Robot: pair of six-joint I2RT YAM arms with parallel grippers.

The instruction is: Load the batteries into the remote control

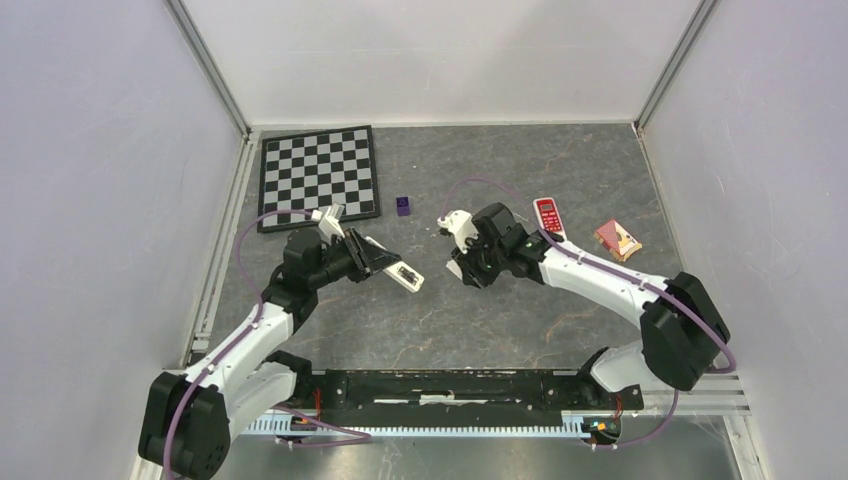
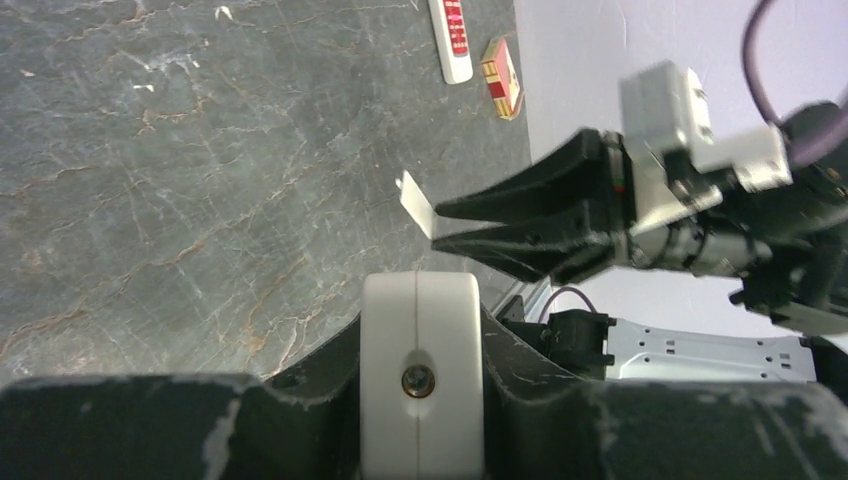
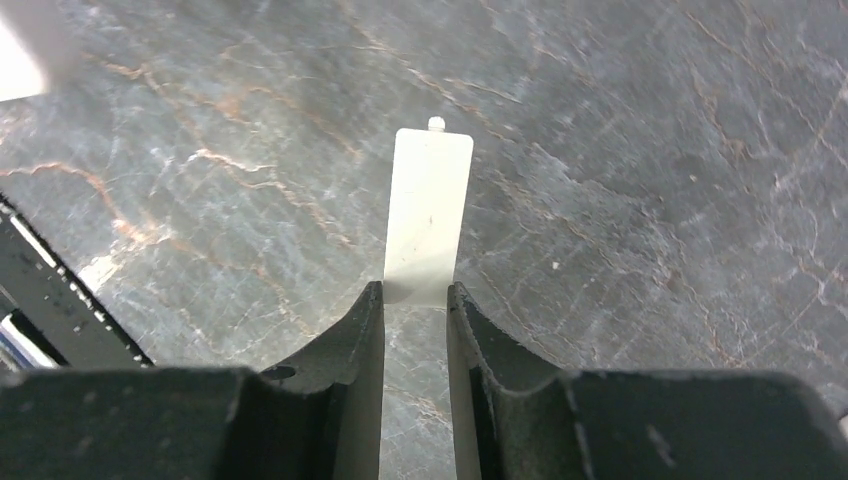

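My left gripper (image 1: 376, 255) is shut on the white remote (image 1: 405, 275), held with its open battery bay showing in the top view; in the left wrist view its white end (image 2: 420, 330) fills the bottom centre. My right gripper is to the right of it, its fingertips at the near end of a small white plate (image 3: 425, 215), probably the battery cover, with a small tab at its far end. In the left wrist view this plate (image 2: 418, 205) is at the tips of the right fingers. Whether they grip it is unclear.
A checkerboard (image 1: 318, 172) lies at the back left, with a small purple box (image 1: 403, 206) beside it. A red-faced remote (image 1: 548, 215) and a snack packet (image 1: 617, 240) lie to the right. The front-centre of the table is clear.
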